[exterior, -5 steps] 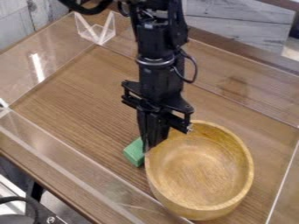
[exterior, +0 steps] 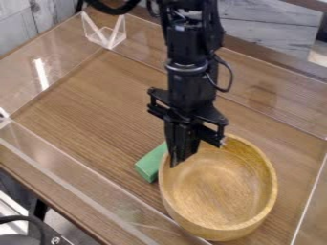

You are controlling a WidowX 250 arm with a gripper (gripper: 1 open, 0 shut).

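My black gripper [exterior: 177,145] reaches down from the top centre, its tip at the upper left rim of a tan oval bowl [exterior: 224,206]. Its fingers look close together; I cannot see anything between them. A green object [exterior: 149,166] lies on the wooden surface just left of the bowl, partly behind it.
The wooden tabletop [exterior: 90,115] is mostly clear at left and back. A clear plastic piece [exterior: 105,27] stands at the back left. Black cables show at the lower left edge.
The arm and gripper have shifted very slightly; the bowl and green object look in about the same place.
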